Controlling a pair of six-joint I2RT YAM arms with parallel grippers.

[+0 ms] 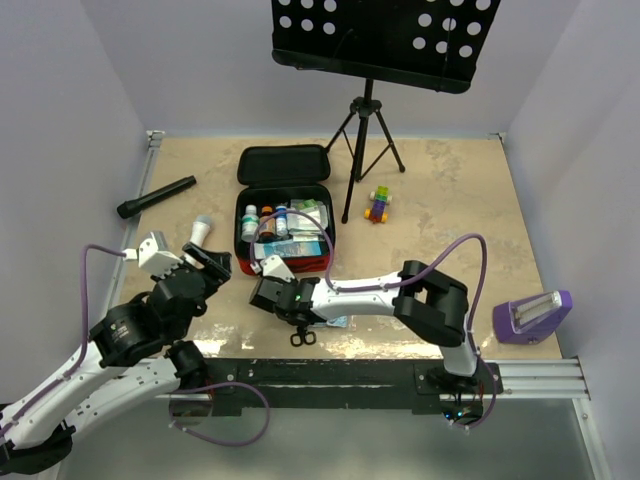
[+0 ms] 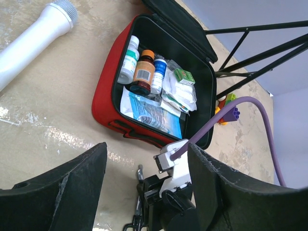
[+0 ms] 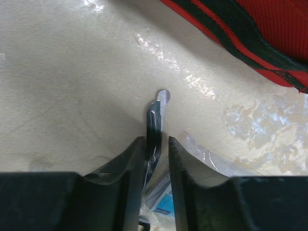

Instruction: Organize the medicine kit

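Observation:
The red and black medicine bag [image 1: 313, 265] lies open at the table's back left. It holds white bottles [image 2: 129, 65], a brown bottle [image 2: 143, 74], a blue-labelled packet [image 2: 151, 115] and a small green box [image 2: 184, 76]. Dark scissors [image 3: 154, 125] rest in front of it, overlapping a clear packet [image 3: 166, 204] with a blue patch. My right gripper is low over them, its fingers apart; the scissors pass between, close to the left finger, and the packet shows in the gap. My left gripper hovers left of the bag, open and empty.
A white microphone [image 1: 201, 230] and a black tube [image 1: 156, 197] lie on the left. Behind the bag stands a black music stand [image 1: 363, 120]; toy blocks [image 1: 378, 205] sit near its legs. A purple device [image 1: 533, 318] occupies the right edge. The table's right half is mostly clear.

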